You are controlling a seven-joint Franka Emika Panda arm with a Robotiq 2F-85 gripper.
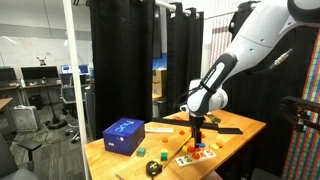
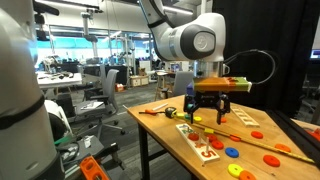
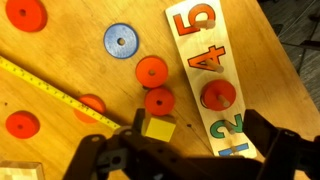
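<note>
In the wrist view my gripper is open, its dark fingers apart and nothing held between them. A wooden number board (image 3: 188, 40) with coloured numerals runs below it, and a red disc (image 3: 218, 95) sits on the board near the 3. Left of the board lie more red discs and a blue disc (image 3: 121, 41). A yellow block (image 3: 159, 129) is close to the left finger. From outside, the gripper (image 2: 210, 108) hangs over the table just above the board (image 2: 197, 143).
A yellow measuring stick (image 3: 55, 92) crosses the table near the discs. Further left stand a blue box (image 1: 124, 135), a green cube (image 1: 164, 155) and a round dark tape measure (image 1: 153, 168). Bare wood shows at the table's near left.
</note>
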